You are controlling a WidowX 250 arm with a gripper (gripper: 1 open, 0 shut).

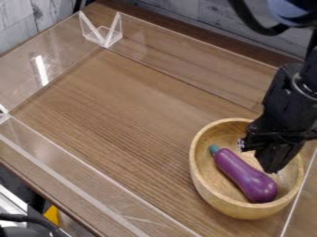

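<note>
A purple toy eggplant (247,178) with a teal stem lies in a light wooden bowl (206,190) at the lower right of the camera view. My black gripper (262,143) is over the bowl's back right part, just above and behind the eggplant. It looks shut, and nothing shows between its fingers, though the fingertips are small and dark.
The wooden tabletop (106,125) is clear to the left and behind the bowl. A clear plastic piece (102,32) stands at the back left corner. A grey wall runs along the back, and dark cables hang past the lower left edge.
</note>
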